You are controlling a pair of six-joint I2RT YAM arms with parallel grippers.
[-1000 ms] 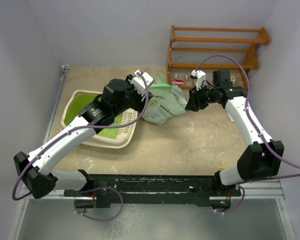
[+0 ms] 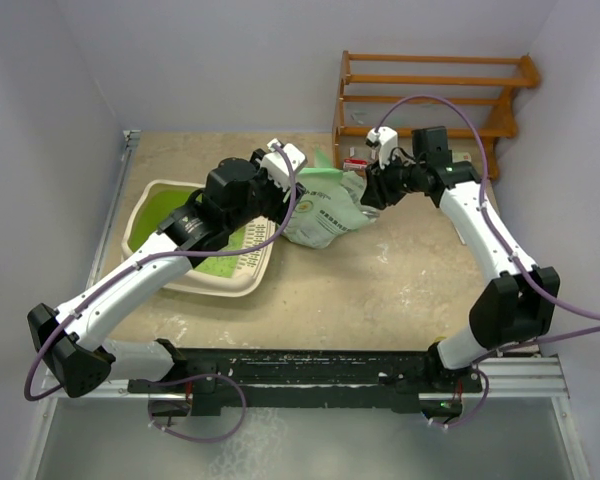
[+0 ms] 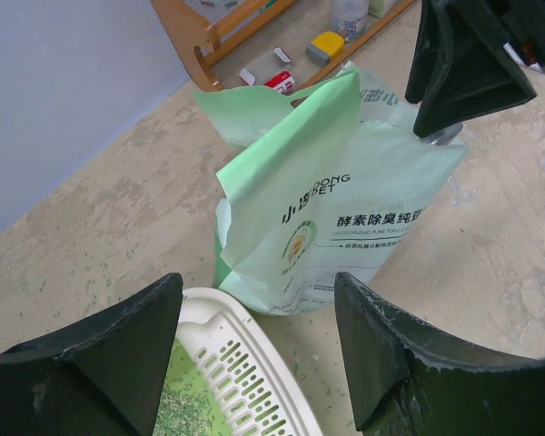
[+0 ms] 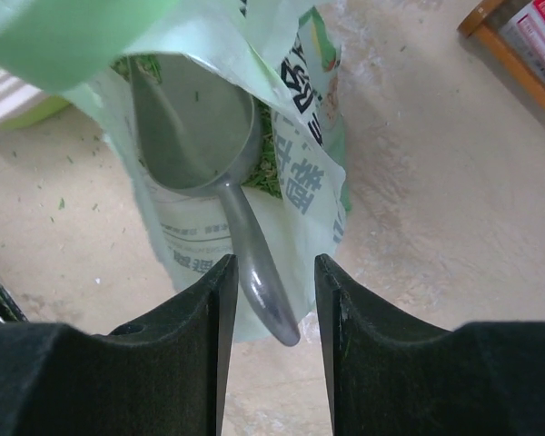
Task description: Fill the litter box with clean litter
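A pale green litter bag [image 2: 320, 215] stands open between the grippers, its printed face toward the left wrist view [image 3: 327, 218]. Inside its mouth, over green granules, is a grey scoop [image 4: 191, 136], its handle pointing out. My right gripper is at that mouth, open around the handle's end with its fingertips short of closing on it. My left gripper hangs open above the near side of the bag and the litter box's rim. The white litter box [image 2: 242, 284] with green inside [image 2: 155, 210] stands at left, partly hidden under my left arm.
A wooden rack [image 2: 430, 78] stands at the back right, with small boxes and containers beneath it. The floor in front of the bag and to the right is clear. Walls border both sides.
My right gripper has moved left, closer to the bag's mouth and the scoop handle. The left arm looks still.
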